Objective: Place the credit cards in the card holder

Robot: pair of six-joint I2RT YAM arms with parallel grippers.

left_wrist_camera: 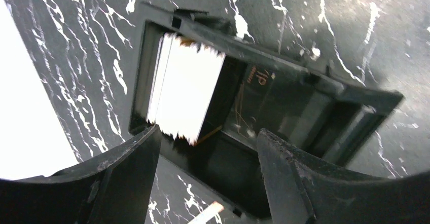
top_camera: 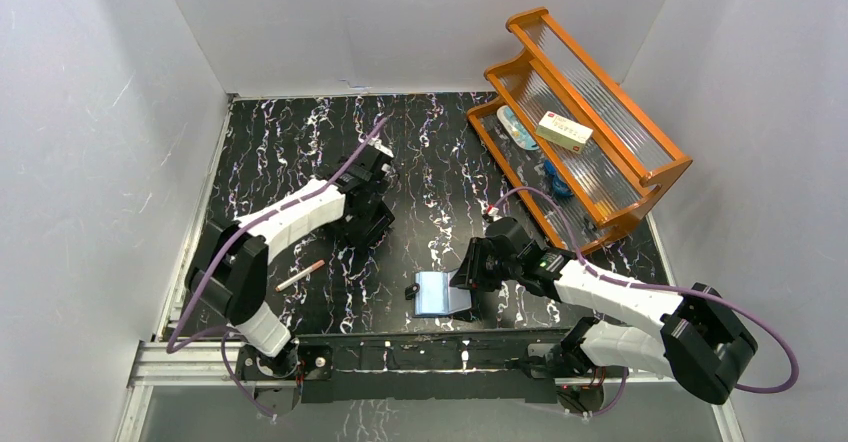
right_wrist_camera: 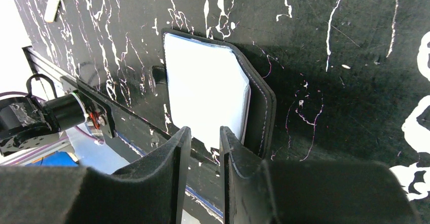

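Note:
White cards [left_wrist_camera: 185,87] stand stacked in one end of an open black box [left_wrist_camera: 230,46]. Over that box hangs my left gripper, open, its fingers spread wide and nothing between them; the cards lie ahead of its left finger. The card holder [right_wrist_camera: 259,89] has a dark cover and lies open on the table, its pale sleeves [right_wrist_camera: 203,84] facing up. At the sleeves' far right corner is my right gripper, its fingers a small gap apart. Whether they touch the sleeve I cannot tell.
A wooden rack [top_camera: 560,72] holding a small box [top_camera: 564,132] fills the back right. A thin pale stick [top_camera: 300,275] lies at the front left. Between the black box and the holder the dark table is clear.

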